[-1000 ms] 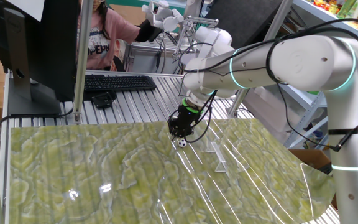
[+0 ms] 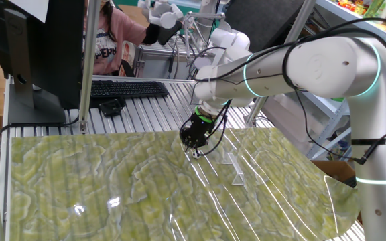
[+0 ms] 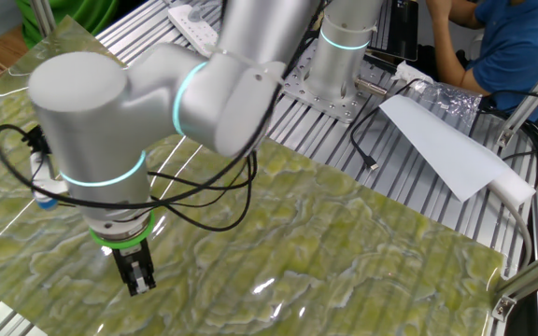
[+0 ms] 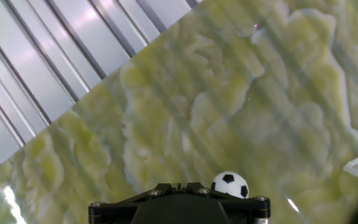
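A small black-and-white soccer ball (image 4: 230, 184) lies on the green marble-patterned sheet, at the bottom of the wrist view. My gripper shows there with its two black fingers drawn together in the middle, and nothing is visible between them. The ball is just to the right of the fingertips, its lower part hidden behind the right finger. In exterior view 1 the gripper (image 2: 191, 148) points down close to the ball (image 2: 196, 154). Exterior view 2 shows the gripper (image 3: 139, 287) low over the sheet, with the ball out of sight.
A small white goal-like frame (image 2: 235, 170) stands on the sheet (image 2: 99, 181), to the right of the ball. Behind are a keyboard (image 2: 129, 89) and a monitor (image 2: 42, 67). Much of the sheet's left side is free. Loose cables (image 3: 236, 210) hang from the arm.
My gripper has shifted slightly left and down in exterior view 1. The ball stays in about the same place. Behind the table, the person's hand-held device has moved left.
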